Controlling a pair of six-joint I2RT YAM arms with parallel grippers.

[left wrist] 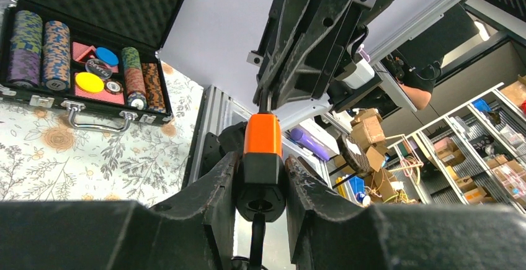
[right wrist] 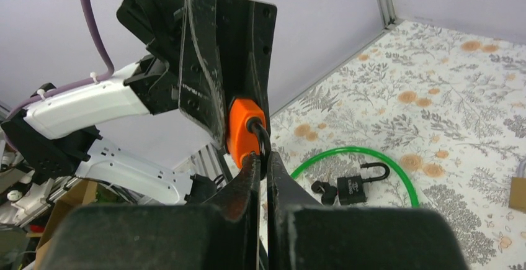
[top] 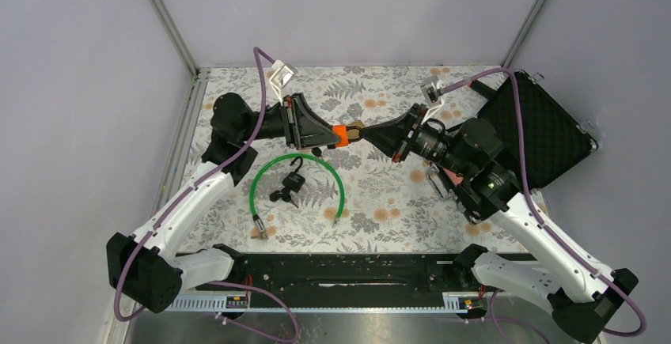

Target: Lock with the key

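Observation:
An orange padlock (top: 340, 135) is held in the air between both grippers. My left gripper (top: 332, 135) is shut on its body; in the left wrist view the orange body (left wrist: 262, 136) sits between the fingers, its black bottom toward the camera. My right gripper (top: 362, 133) is shut on the padlock's black shackle (right wrist: 263, 139), seen close in the right wrist view. A black padlock (right wrist: 352, 190) lies on the table inside the curve of a green cable lock (top: 340, 186), with keys (top: 283, 195) beside it. Whether a key is in the held lock cannot be told.
An open black case (top: 534, 130) of poker chips and cards stands at the right of the table, partly under my right arm. A small cardboard piece (right wrist: 518, 192) lies on the table. The table's middle front and back are mostly clear.

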